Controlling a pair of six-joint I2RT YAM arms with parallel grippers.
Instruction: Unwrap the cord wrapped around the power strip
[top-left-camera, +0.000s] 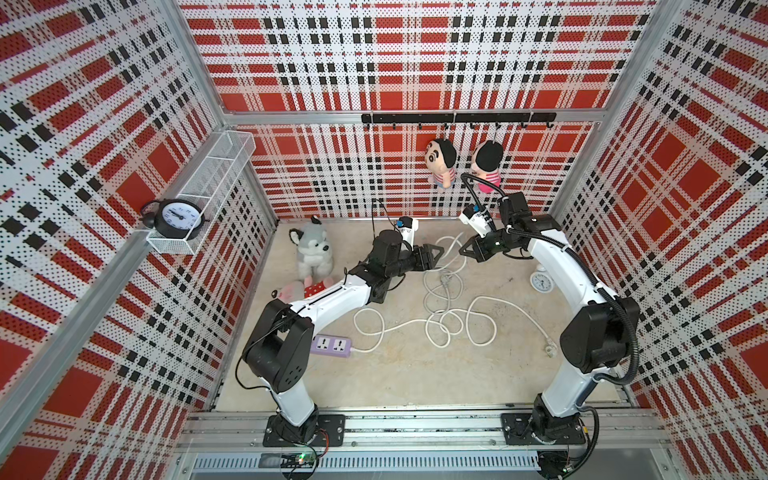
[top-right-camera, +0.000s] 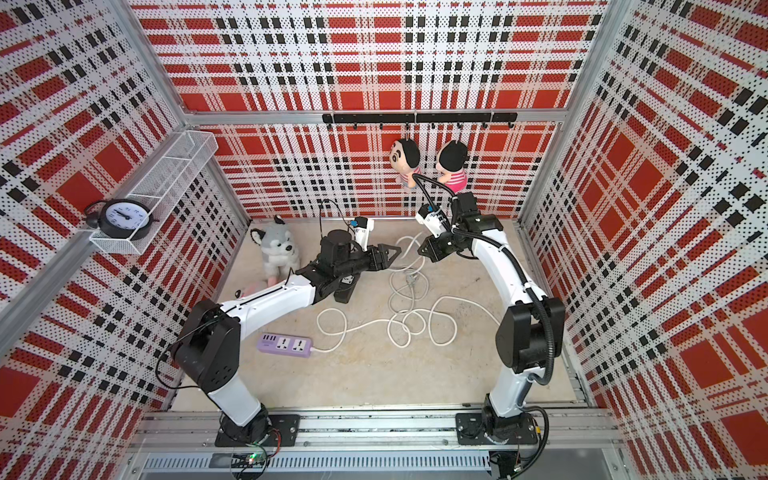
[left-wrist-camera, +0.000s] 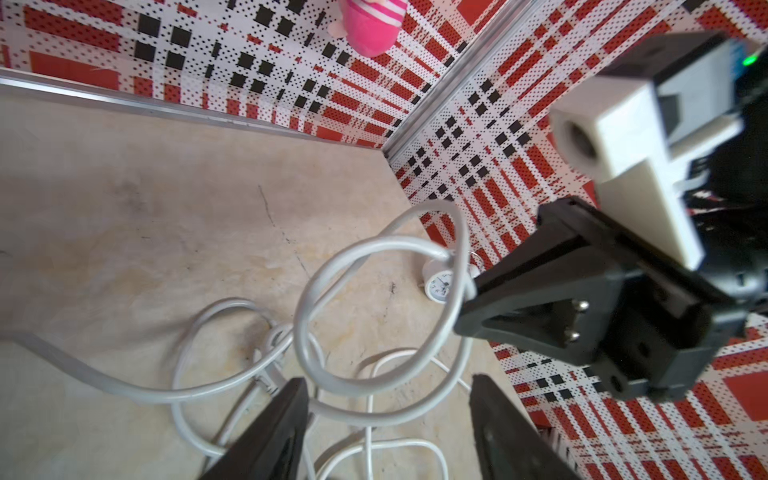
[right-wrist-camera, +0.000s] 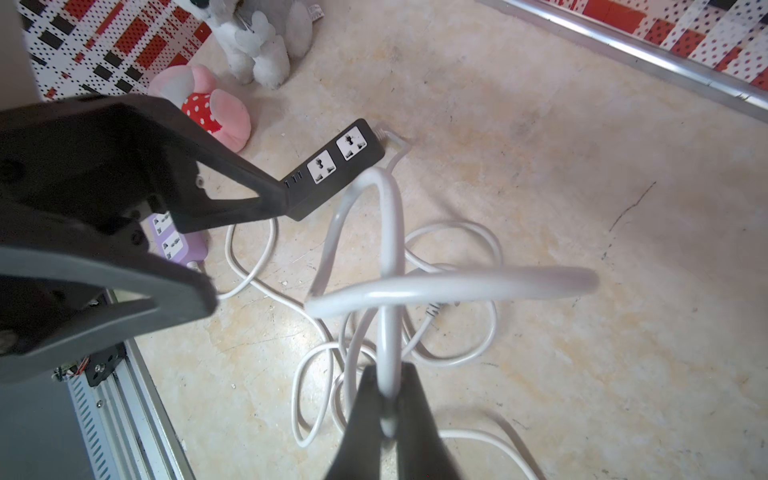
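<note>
The black power strip (right-wrist-camera: 340, 164) lies on the table, partly hidden under my left arm in the top right view. No cord crosses its visible top; its white cord (right-wrist-camera: 404, 146) leaves one end. My right gripper is shut on a raised part of the white cord (right-wrist-camera: 390, 224), which hangs in loops. In the left wrist view, a raised cord loop (left-wrist-camera: 304, 320) curls beside the right fingertips. My left gripper stands open with nothing gripped, its fingers (left-wrist-camera: 276, 436) apart below that loop. More cord coils (top-right-camera: 409, 284) rest on the table.
A purple power strip (top-right-camera: 285, 344) with its own loose white cord (top-right-camera: 400, 320) occupies the front. A grey plush dog (top-left-camera: 313, 249) and a pink plush toy (right-wrist-camera: 224, 116) sit at left; a small white dial (top-left-camera: 541, 281) at right. The front middle is otherwise bare.
</note>
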